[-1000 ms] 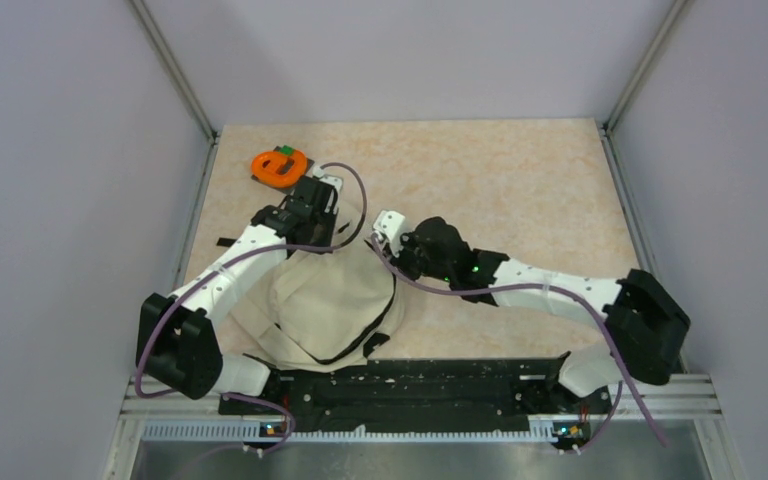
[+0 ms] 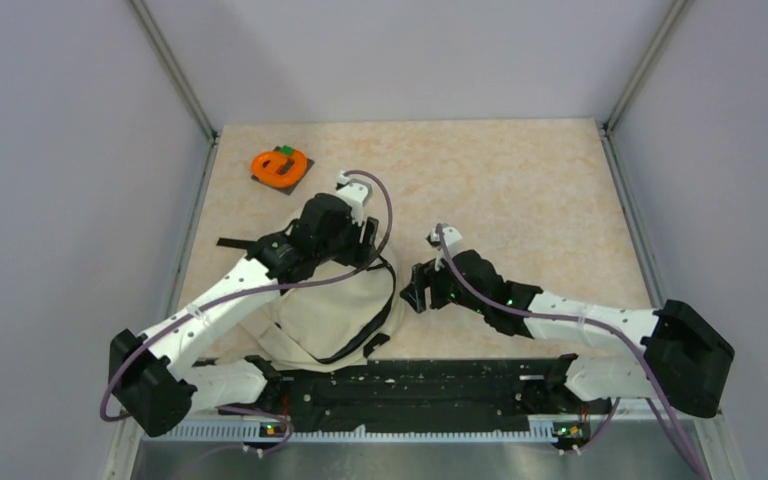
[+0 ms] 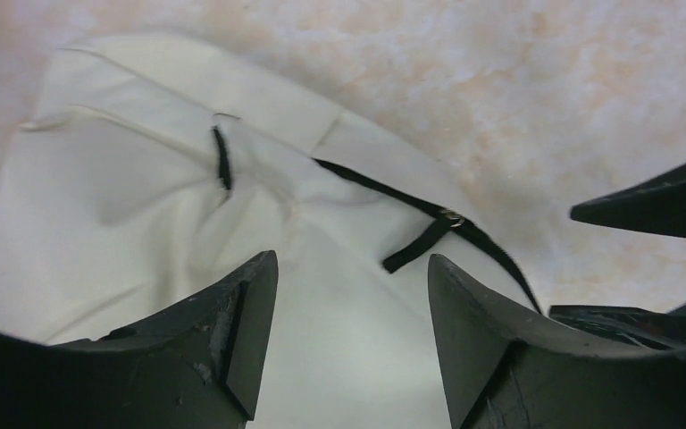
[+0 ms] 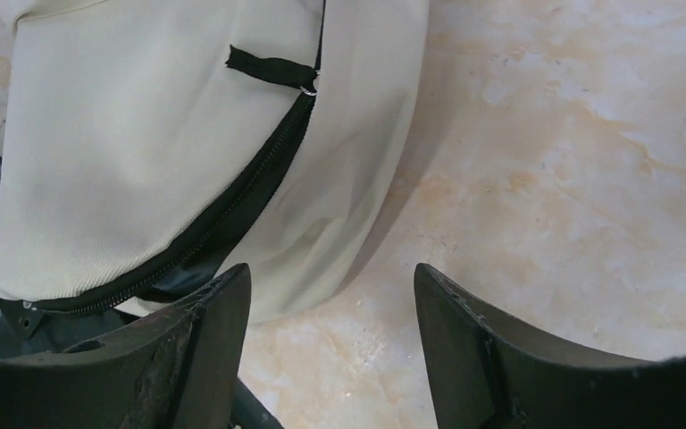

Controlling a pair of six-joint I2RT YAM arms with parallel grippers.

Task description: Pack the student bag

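Note:
A cream cloth bag [image 2: 335, 315] with a black zipper lies on the left of the table, under my left arm. Its zipper runs along the bag's right side and carries a black pull tab, which also shows in the left wrist view as a short black strip [image 3: 417, 247]. Over the bag's upper right part hangs my left gripper, open and empty. Just right of the bag, above bare table, is my right gripper, likewise open with nothing between its fingers. The bag's inside is hidden.
An orange ring-shaped object [image 2: 278, 169] with a green piece rests on a dark square at the back left. A black strap [image 2: 233, 243] sticks out left of the bag. The table's right and back [image 2: 520, 190] are otherwise clear.
My left gripper has moved right and toward the front, over the bag's zipper side. The right gripper has let the bag's edge be and drawn back to the right and front.

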